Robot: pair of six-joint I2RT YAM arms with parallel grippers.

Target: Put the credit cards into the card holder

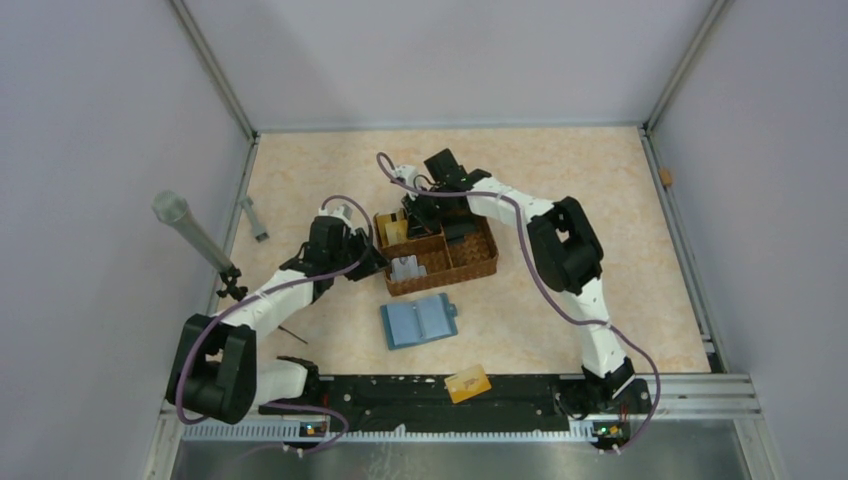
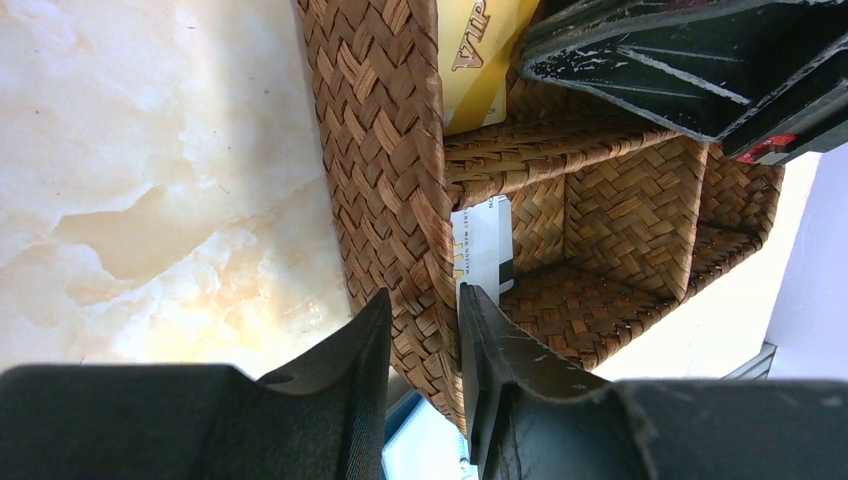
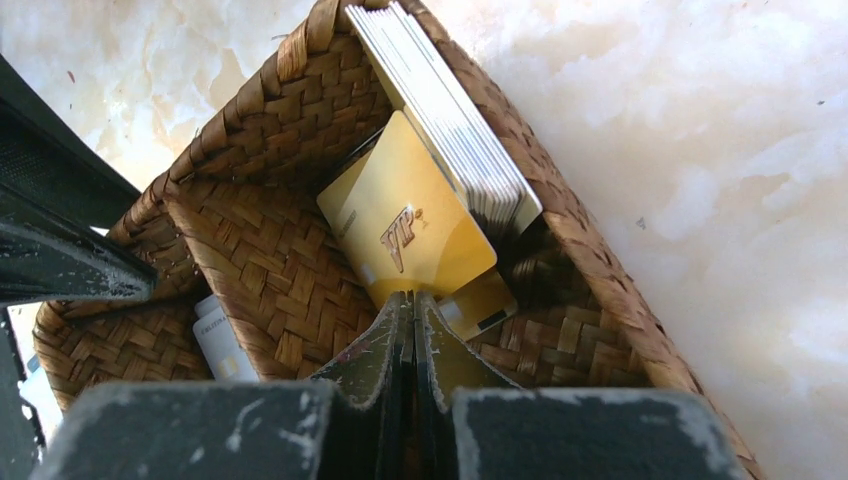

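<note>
Gold VIP cards [image 3: 410,210] lie in the back-left compartment of the woven basket [image 1: 437,285]. Beside them stands a stack of cards [image 3: 450,125] leaning on the wall. My right gripper points into this compartment, shut, its tips close to the lower edge of the VIP card with nothing between them. The left gripper is at the basket's left wall, partly open, with the woven rim showing between its fingers. White cards [image 1: 406,267] sit in the front-left compartment. On the table lies an open blue card holder [image 1: 418,321].
In front of the holder, a yellow-orange card [image 1: 467,383] lies at the table's front edge. A dark item [image 1: 460,230] rests in the basket's right part. Table [image 1: 590,270] to the right is mostly clear.
</note>
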